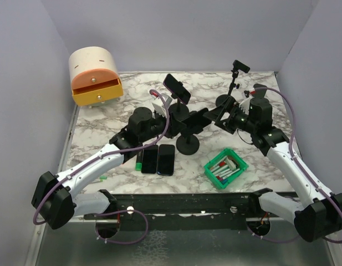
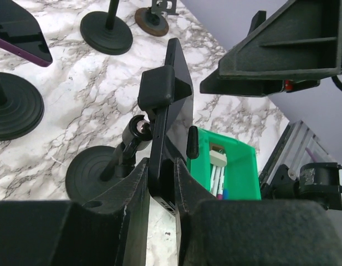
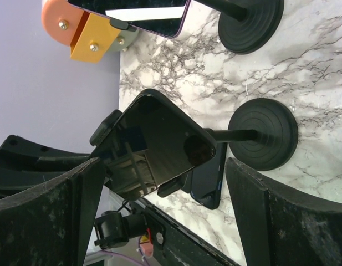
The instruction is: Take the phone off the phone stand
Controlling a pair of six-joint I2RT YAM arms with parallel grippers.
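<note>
The black phone (image 1: 197,119) is tilted in a black stand whose round base (image 1: 187,145) is at table centre. In the left wrist view, the phone (image 2: 164,138) shows edge-on beside the stand's clamp (image 2: 156,87). Fingers of my left gripper straddle its near corner closely; whether both press on it cannot be told. My right gripper (image 1: 213,114) is open just right of the phone. From the right wrist, the phone face (image 3: 154,144) appears ahead, between and beyond the open fingers, with the left gripper reaching its left side.
Behind stands another phone (image 1: 176,88) on its own stand. An empty-looking stand (image 1: 234,83) is at back right. Two dark phones (image 1: 158,159) lie flat at front left. The green basket (image 1: 207,171) holds small items at front right. A toy drawer chest (image 1: 95,76) fills the back left.
</note>
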